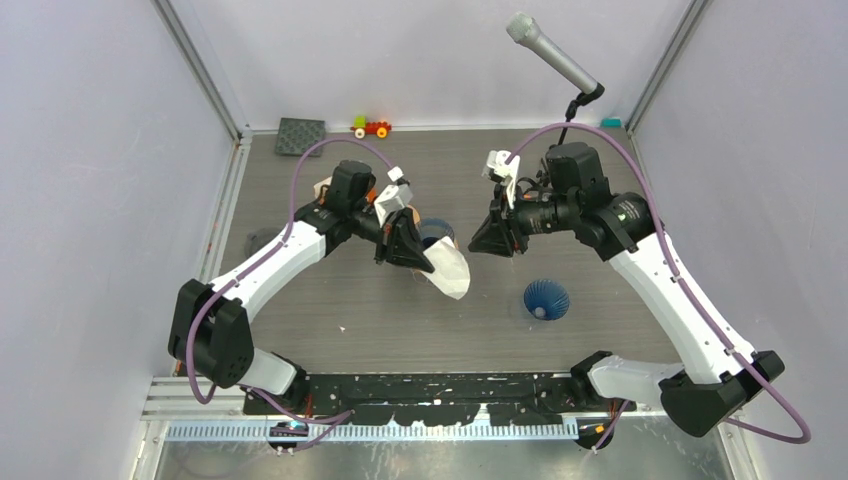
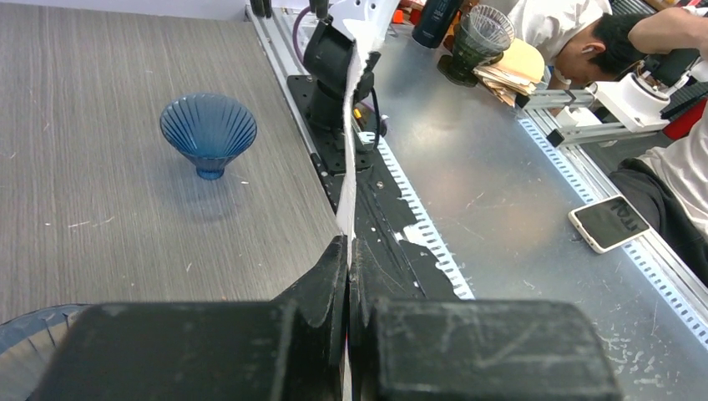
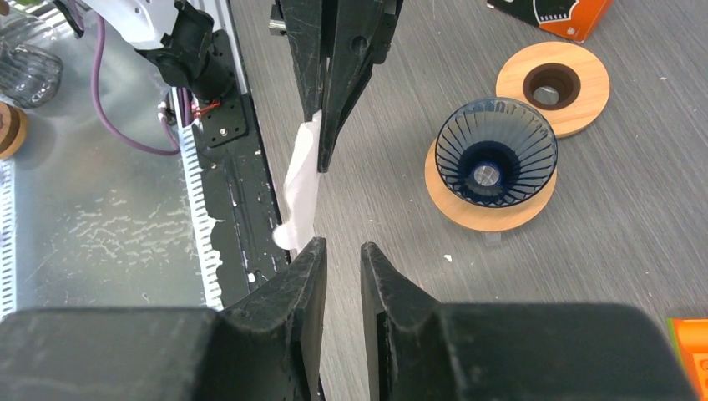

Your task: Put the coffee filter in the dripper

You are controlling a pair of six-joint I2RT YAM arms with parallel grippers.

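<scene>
A white paper coffee filter (image 1: 447,268) hangs from my left gripper (image 1: 424,266), which is shut on it; the left wrist view shows it edge-on (image 2: 351,184). In the right wrist view, a dark blue ribbed dripper (image 3: 522,150) sits on a round wooden stand (image 3: 451,209), right of the filter. My right gripper is part open, empty, near the filter's lower part. A second, lighter blue ribbed dripper (image 1: 547,298) stands on the table to the front right.
A wooden ring (image 3: 584,100) with a dark centre lies behind the dripper stand. Orange objects (image 3: 555,17) are at the edges of the right wrist view. The front middle of the table (image 1: 390,330) is clear.
</scene>
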